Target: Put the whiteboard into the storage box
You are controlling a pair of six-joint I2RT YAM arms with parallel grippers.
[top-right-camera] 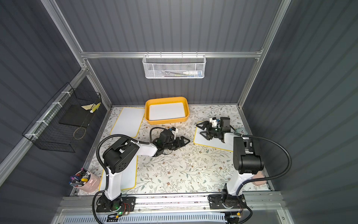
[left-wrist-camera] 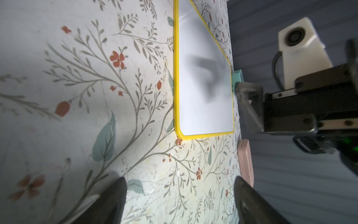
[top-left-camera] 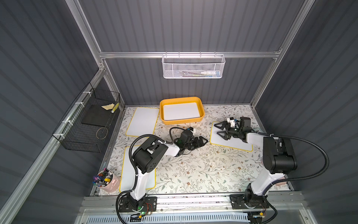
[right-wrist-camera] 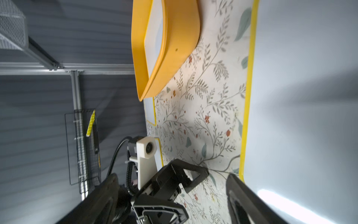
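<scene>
A white board with a yellow rim (top-left-camera: 231,143) lies flat on the right side of the table. Over its left part hovers my right gripper (top-left-camera: 221,130), fingers apart and pointing left; the right wrist view shows the board's yellow edge (right-wrist-camera: 247,112) near one finger (right-wrist-camera: 238,197), with nothing held. My left gripper (top-left-camera: 201,141) is open and empty, left of the board and low over bare table. The orange storage box (top-left-camera: 181,121) stands at the back centre, with a white board (top-left-camera: 181,111) inside it. Part of the right-hand board is hidden under my right arm.
Two more yellow-rimmed boards lie on the left, one at the back (top-left-camera: 142,121) and one in front (top-left-camera: 128,175), partly under my left arm. A pink pen cup (top-left-camera: 111,184) stands at the front left. Open table (top-left-camera: 201,171) lies at front centre.
</scene>
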